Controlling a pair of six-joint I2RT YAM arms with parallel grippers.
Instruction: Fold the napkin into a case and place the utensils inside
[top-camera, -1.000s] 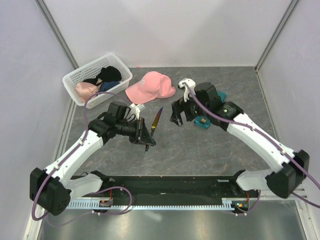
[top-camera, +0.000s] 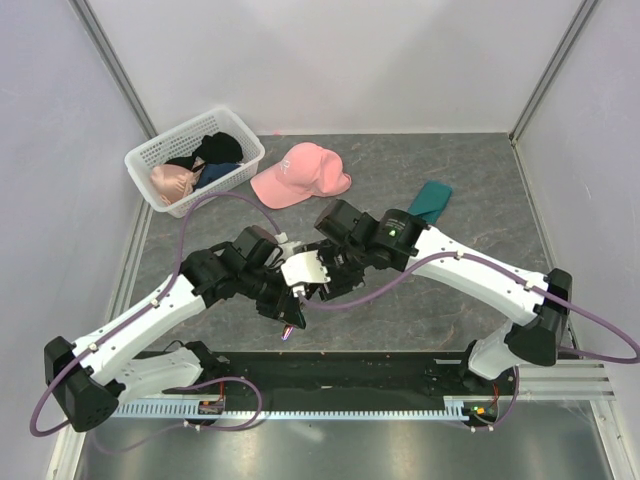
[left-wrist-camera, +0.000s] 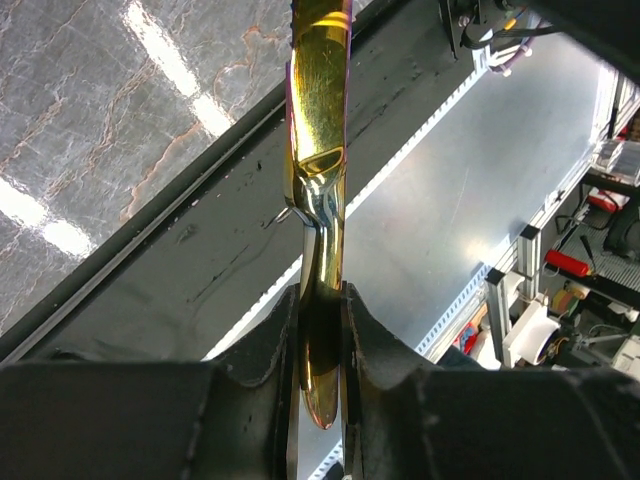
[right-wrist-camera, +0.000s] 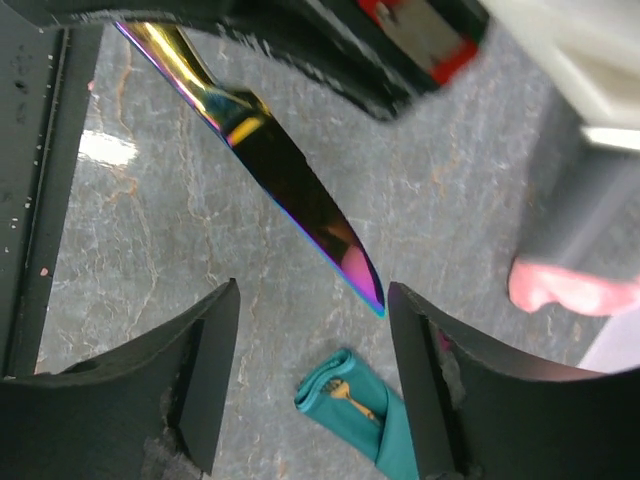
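A shiny gold-and-rainbow knife (left-wrist-camera: 318, 120) is held by its lower part in my left gripper, whose fingers close on it. In the right wrist view the knife's blade (right-wrist-camera: 300, 190) reaches down toward my right gripper, which stands open, its fingertips just short of or around the tip; contact is unclear. The folded teal napkin (right-wrist-camera: 350, 420), with a golden fork (right-wrist-camera: 348, 398) in it, lies on the table below; in the top view it is at the right (top-camera: 430, 200).
A pink cap (top-camera: 300, 175) and a white basket (top-camera: 195, 160) with cloth items stand at the back. The front table edge (top-camera: 330, 365) runs just below the grippers. Both arms crowd the middle; the far right of the table is clear.
The right gripper has swung left to meet the left gripper and knife near the table's middle. The left gripper, with the knife, has shifted slightly left and toward the front.
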